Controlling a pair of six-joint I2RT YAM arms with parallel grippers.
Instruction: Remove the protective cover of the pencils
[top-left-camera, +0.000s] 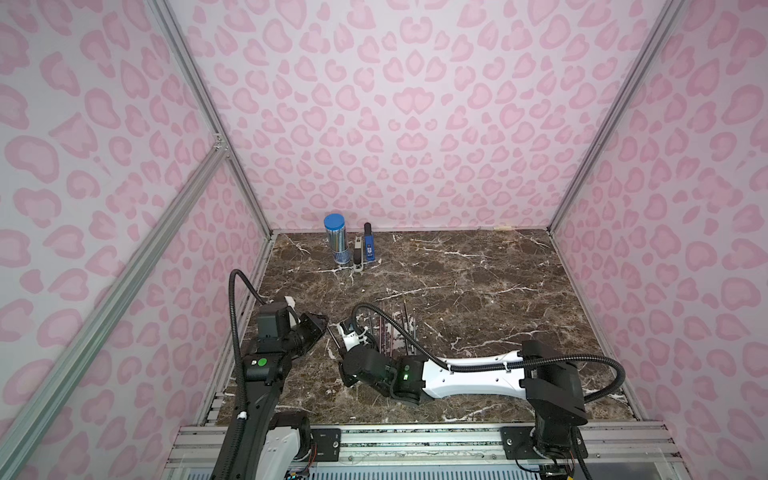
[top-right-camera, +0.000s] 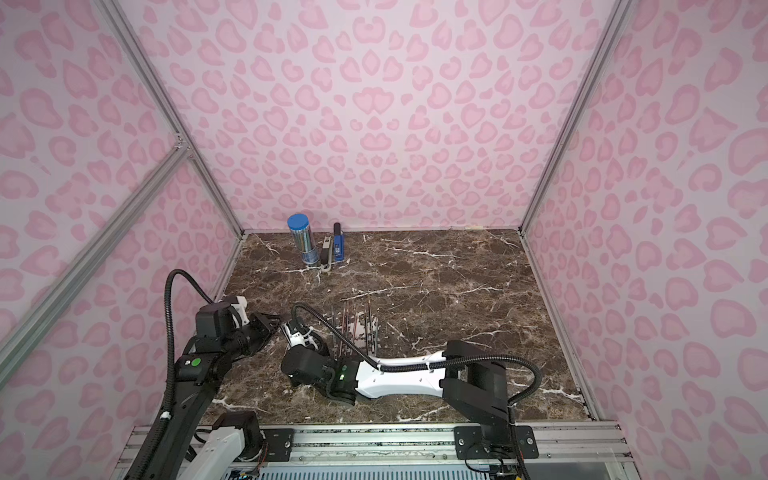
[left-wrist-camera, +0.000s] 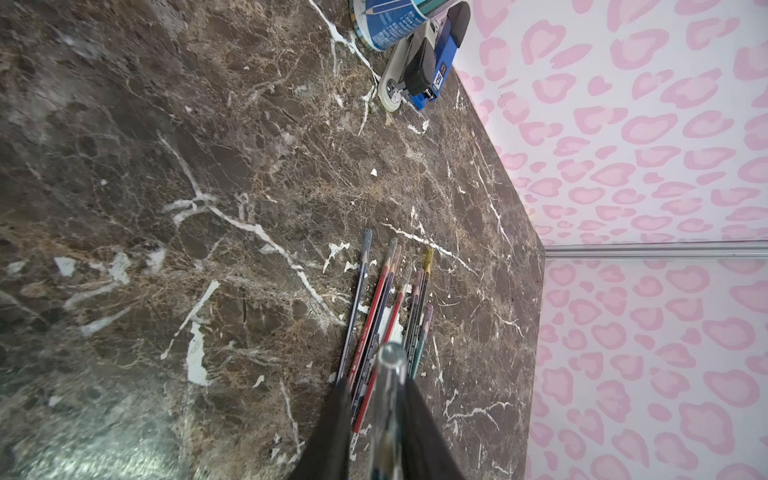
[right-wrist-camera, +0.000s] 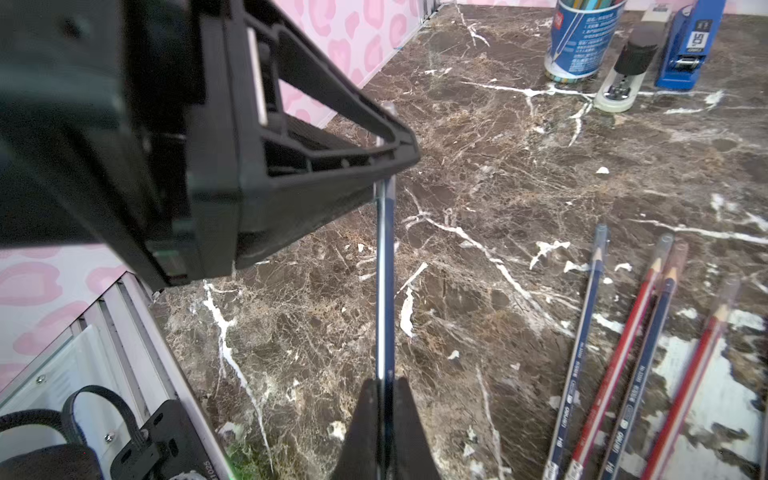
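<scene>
My right gripper is shut on an upright-held dark pencil (right-wrist-camera: 385, 296) in the right wrist view. My left gripper (top-left-camera: 320, 324) is at its upper end, where a clear cover (right-wrist-camera: 389, 190) shows below the fingers; whether that gripper is open or shut is unclear. The left wrist view looks along the blurred pencil (left-wrist-camera: 390, 368) between its fingers. Several covered pencils lie side by side on the marble table, including a red pencil (right-wrist-camera: 616, 360) and a blue pencil (right-wrist-camera: 577, 352), to the right of the held one.
A blue pencil cup (top-left-camera: 336, 240), a grey stapler-like tool (top-left-camera: 357, 253) and a blue stapler (top-left-camera: 369, 244) stand at the back left. The back right of the table (top-left-camera: 496, 280) is clear. Walls enclose the sides and back.
</scene>
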